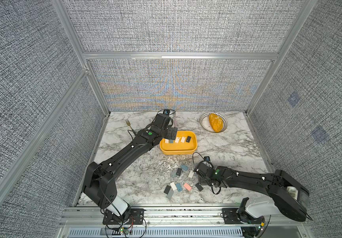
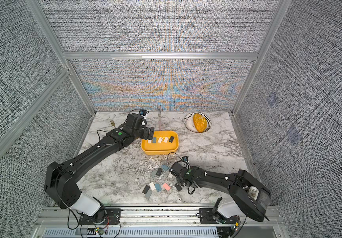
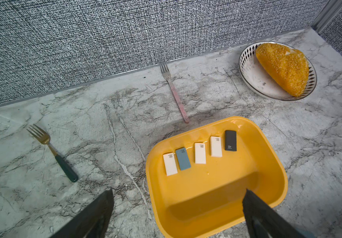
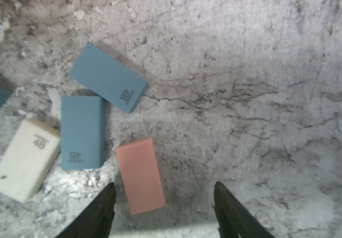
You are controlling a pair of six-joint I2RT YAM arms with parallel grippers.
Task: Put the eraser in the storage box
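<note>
The yellow storage box [image 3: 218,190] holds several erasers in a row along its back, among them a black eraser [image 3: 230,140]. My left gripper hangs open over the box's left side, nothing between its fingers. Loose erasers lie on the table in front of the box. In the right wrist view my right gripper is low over them, part open, with a pink eraser [image 4: 141,176] between and beyond its fingertips, nearer the left one. A white eraser [image 4: 24,160] and blue erasers [image 4: 81,132] lie to its left.
A plate [image 3: 254,79] with bread [image 3: 282,67] stands at the back right. A pink-handled fork [image 3: 178,101] and a green-handled fork [image 3: 65,166] lie behind and left of the box. The right wrist view shows bare table right of the pink eraser.
</note>
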